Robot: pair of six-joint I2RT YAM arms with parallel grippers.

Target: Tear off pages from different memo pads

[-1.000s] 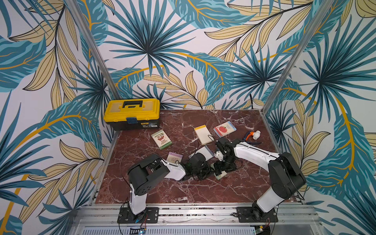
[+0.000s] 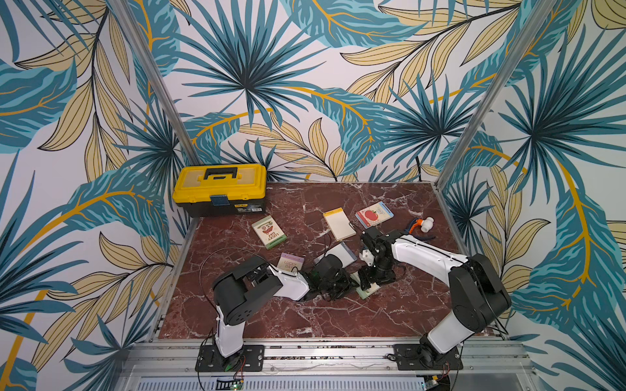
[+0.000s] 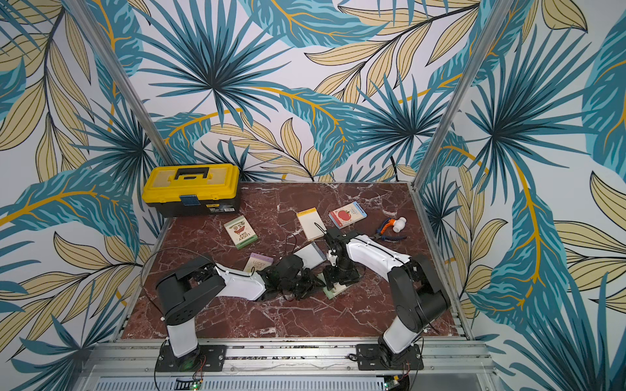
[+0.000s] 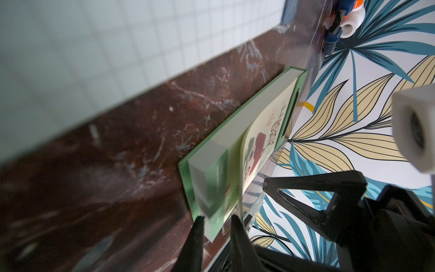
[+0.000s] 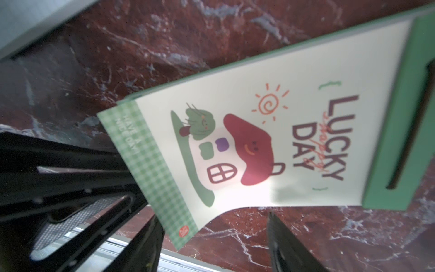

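A small memo pad with a green backing and a "Lucky Day" cover page [image 5: 253, 136] lies at the table's front middle. Its checked green free end is bent up off the stack. In the left wrist view, my left gripper is at that free end, its fingers partly apart; the lifted page [image 4: 247, 176] curves down to one fingertip, and whether it is gripped is unclear. Over the pad, my right gripper stands open, with the cover page's edge and bare table visible between its fingers. In the top left view both grippers largely cover this pad [image 2: 366, 292].
Other pads lie behind: a lucky-day pad [image 2: 269, 232], a yellow-topped pad [image 2: 339, 224], an apple pad [image 2: 374, 215], a grid pad [image 2: 343, 254] and a purple one [image 2: 290, 262]. A yellow toolbox [image 2: 219, 189] and an orange tool [image 2: 414, 226] stand farther back. The front table is clear except for the memo pad.
The right arm has shifted very slightly to the right. Otherwise the left arm and the pads look the same in the top left view.
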